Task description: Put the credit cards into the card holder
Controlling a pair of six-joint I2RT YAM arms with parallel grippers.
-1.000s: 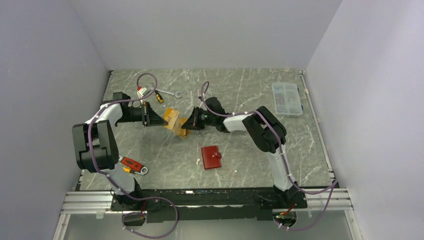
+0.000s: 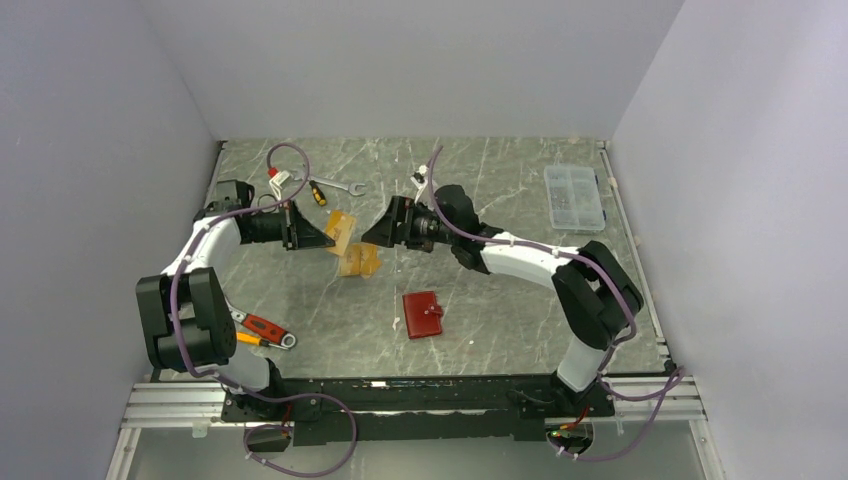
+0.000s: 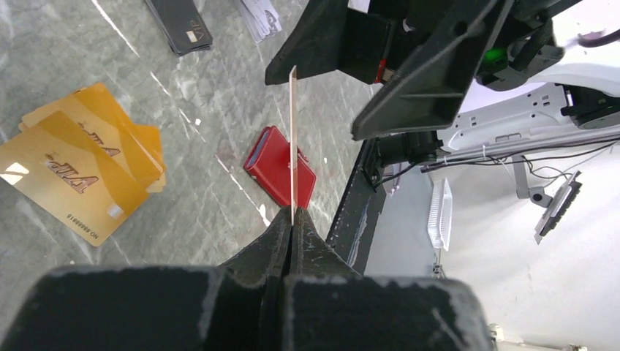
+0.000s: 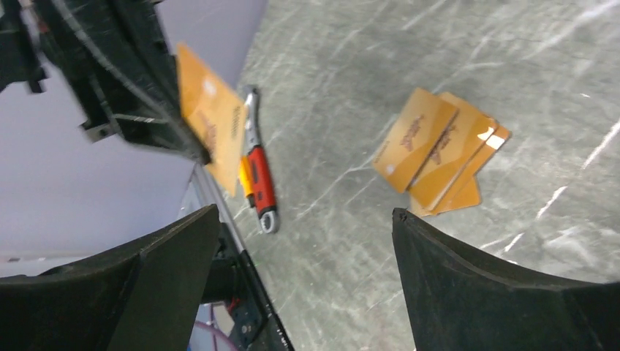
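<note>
My left gripper (image 2: 334, 244) is shut on one orange card (image 2: 341, 228), held upright above the table. The left wrist view shows that card edge-on as a thin line (image 3: 293, 139) rising from the fingertips. Several more orange cards lie fanned and overlapping on the table, also plain in the right wrist view as a loose pile (image 4: 446, 150). Raised near the held card, my right gripper stands open with its fingers wide apart and empty. The red card holder (image 2: 421, 315) lies at the table's front middle; its flap side faces right.
A black stack of cards (image 3: 179, 23) and some pale cards (image 3: 259, 16) lie under the right arm. Tools fill the left side, including a red-handled wrench (image 2: 264, 328) and a screwdriver (image 2: 318, 193). A clear box (image 2: 574, 198) sits back right. Right-hand table is otherwise free.
The right gripper has opened and risen well up, away from the orange cards, its arm swinging outward to the right. My left gripper and its card have shifted hardly at all.
</note>
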